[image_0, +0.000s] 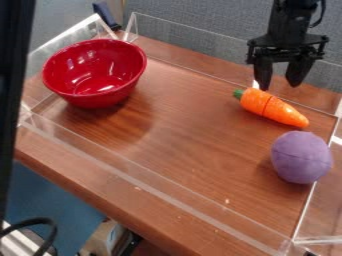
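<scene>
My black gripper (281, 74) hangs at the top right with its two fingers apart and nothing between them, above and behind an orange toy carrot (271, 108) with a green tip lying on the wooden table (160, 160). A purple ball-like object (301, 157) sits at the front right. A glossy red bowl (94, 75) stands at the left rear.
Clear plastic walls edge the table on several sides. The middle and front of the tabletop are open. A dark cable and other small items lie off the table at the lower left.
</scene>
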